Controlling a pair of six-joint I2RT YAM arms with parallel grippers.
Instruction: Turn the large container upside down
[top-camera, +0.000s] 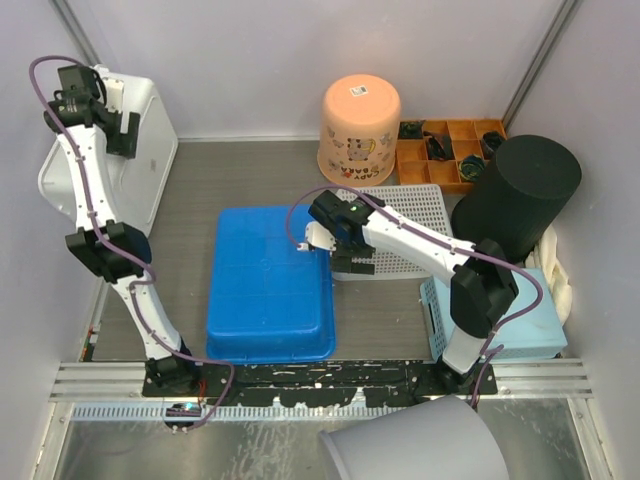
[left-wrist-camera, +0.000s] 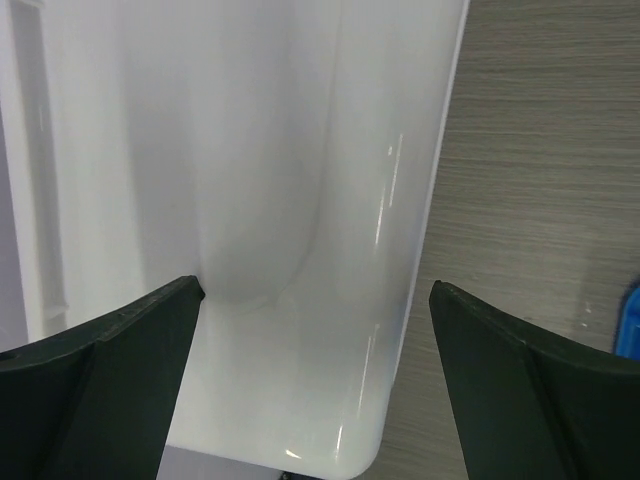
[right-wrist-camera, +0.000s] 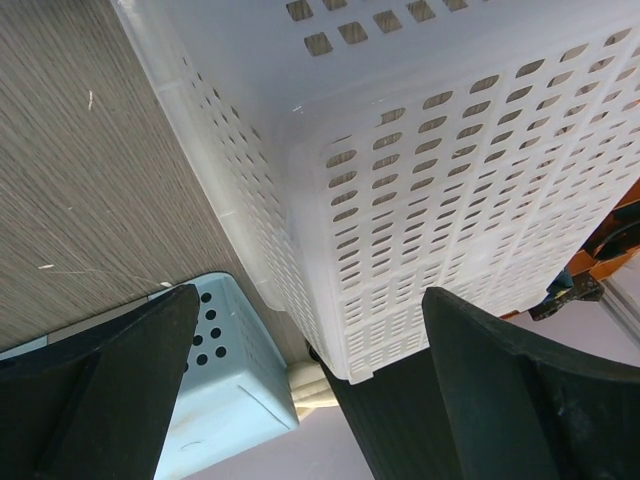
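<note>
The large white container stands at the far left, against the left wall, a smooth rounded side showing. My left gripper is above it, open with nothing held. In the left wrist view the glossy white wall of the container fills the left and middle; one finger overlaps it, and the other lies over the floor side. Open as well, my right gripper hangs over the near left edge of a white perforated basket. That basket's corner appears between the fingers in the right wrist view.
A blue bin lies in the middle. Behind are an orange-pink tub and an orange divided tray; a black cylinder and light blue basket stand right. Floor is bare between the white container and blue bin.
</note>
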